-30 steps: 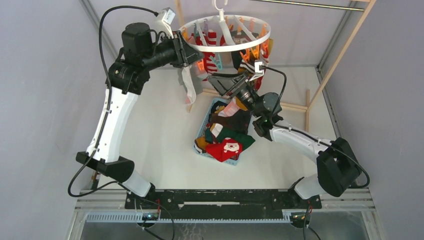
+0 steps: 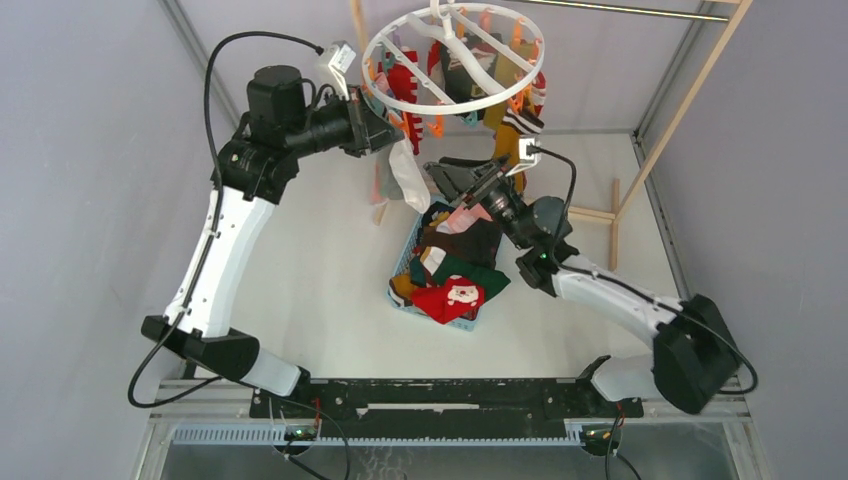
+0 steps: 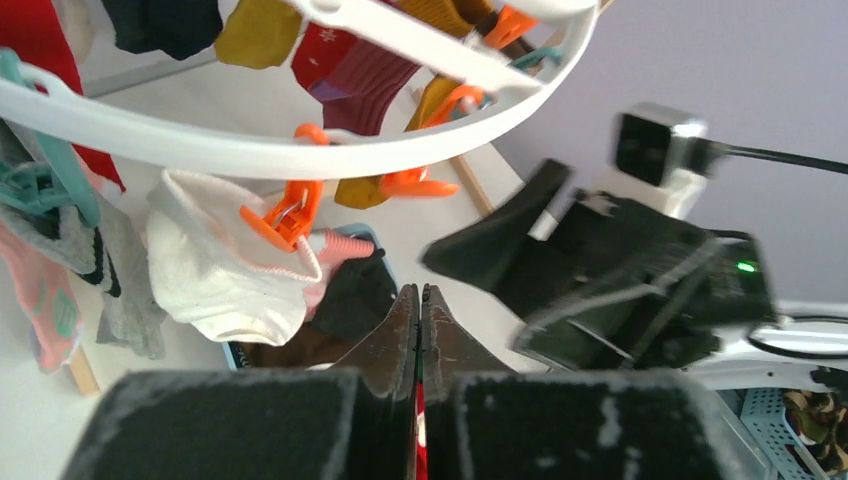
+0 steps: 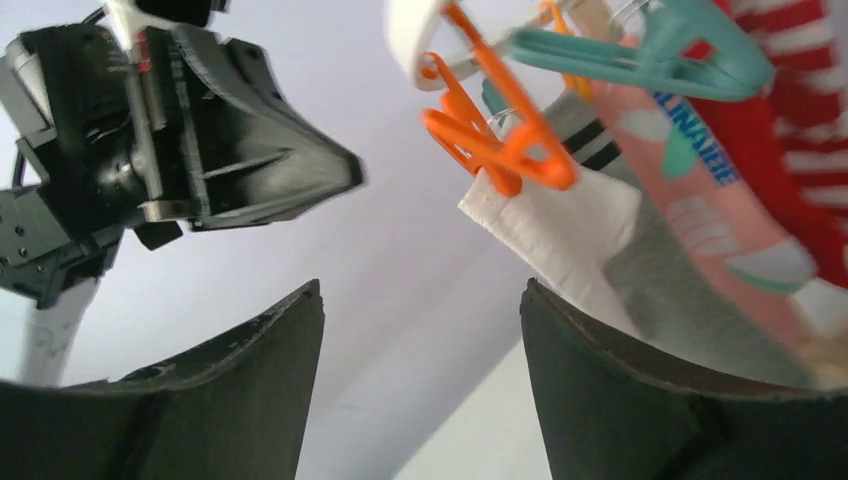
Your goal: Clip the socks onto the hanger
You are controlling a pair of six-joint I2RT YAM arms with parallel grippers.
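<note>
A round white hanger [image 2: 452, 108] hangs at the back with several socks clipped around it. In the left wrist view a white sock [image 3: 225, 265] dangles from an orange clip [image 3: 290, 215] on the rim. That same white sock [image 4: 560, 235] shows under its clip in the right wrist view. My left gripper is shut, nothing visible between its fingertips, just in front of and below the rim. My right gripper has its fingers apart with nothing between them, to the right of the white sock and clear of it. An empty orange clip [image 3: 415, 183] hangs to the right along the rim.
Below the hanger, a blue basket [image 2: 404, 262] holds several loose socks, with a red Santa sock [image 2: 450, 298] on top. A wooden stand [image 2: 680, 115] rises at the right. The white table [image 2: 320, 300] is bare on both sides of the basket.
The hanger has swung and tilted, and its socks have shifted. My right arm drew back to the right. The left arm has barely moved.
</note>
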